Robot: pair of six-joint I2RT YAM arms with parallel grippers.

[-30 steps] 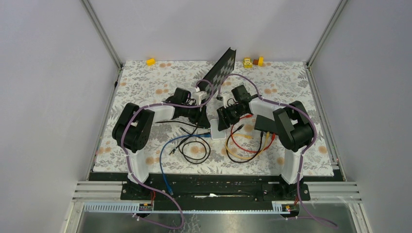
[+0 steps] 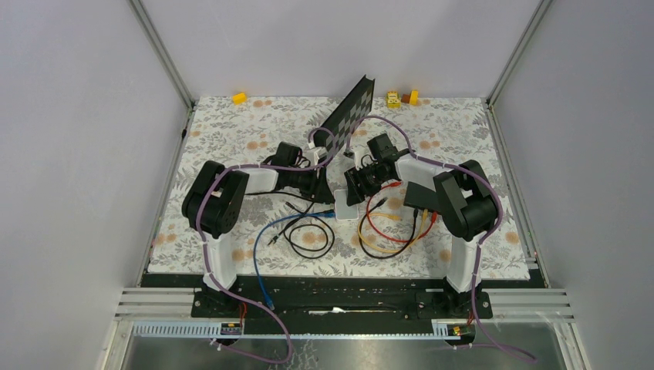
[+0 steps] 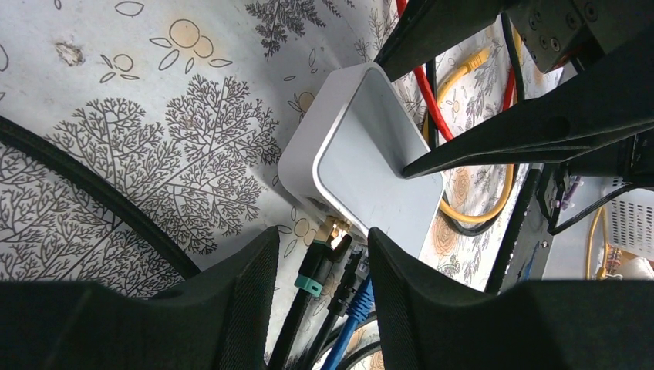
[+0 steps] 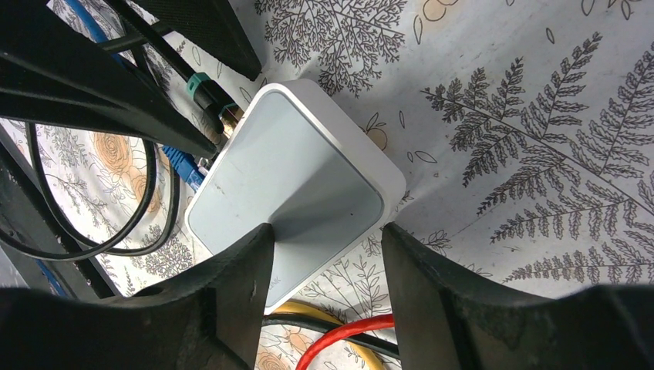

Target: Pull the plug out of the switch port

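A white switch box (image 3: 378,177) (image 4: 285,185) lies between my grippers. On its left side are a black cable plug (image 3: 316,266) with a teal band and gold tip, and a blue plug (image 4: 181,163) beside it. My left gripper is part open, its fingers around the black plug's end at the box, not clearly touching it. My right gripper is part open over the box's other end, one fingertip against its top, the other just outside its edge.
Red (image 2: 378,231), yellow and black cables lie right of the box; coiled black (image 2: 308,250) and blue cables lie left. A dark slab (image 2: 420,196) is at right, a standing checkered board (image 2: 347,112) behind.
Both arms have shifted very slightly around the box; the box and cables look unchanged.
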